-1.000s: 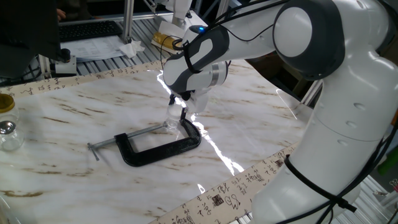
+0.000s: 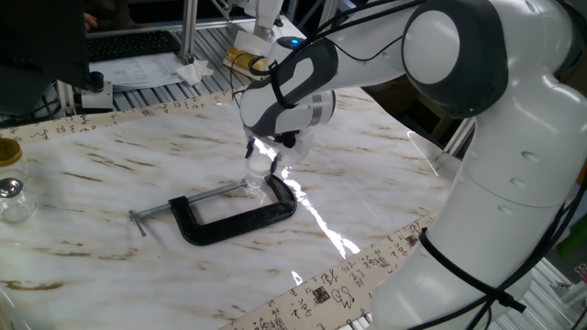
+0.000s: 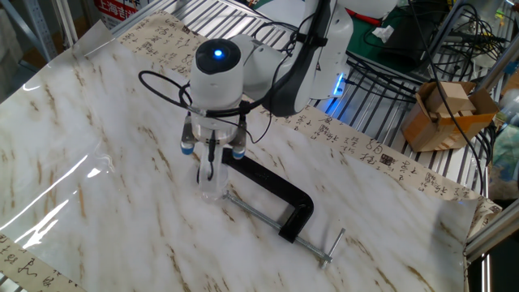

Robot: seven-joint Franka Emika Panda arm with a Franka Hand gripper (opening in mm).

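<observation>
A black C-clamp [image 3: 276,188] with a silver screw [image 3: 263,217] lies flat on the marbled tabletop. At the clamp's end away from the T-handle [image 3: 332,246], a clear, see-through container [image 3: 213,186] stands upright on the table. It appears to be at the gap between screw tip and frame; whether it touches either is unclear. My gripper [image 3: 213,152] points down over the container's upper part, its fingers [image 3: 187,147] spread wide on either side. The fingers are open, with space showing beside the container. From the other side, the clamp [image 2: 240,223] lies right of and below my gripper [image 2: 262,158].
A glass jar with a yellow lid [image 2: 9,152] and another jar with a silver lid [image 2: 11,189] stand at the left. A cardboard box [image 3: 450,118] sits beyond the table edge. Much of the tabletop is bare.
The gripper's fingers have turned slightly over the last second. Clamp and clear container look unmoved, and the arm has hardly shifted.
</observation>
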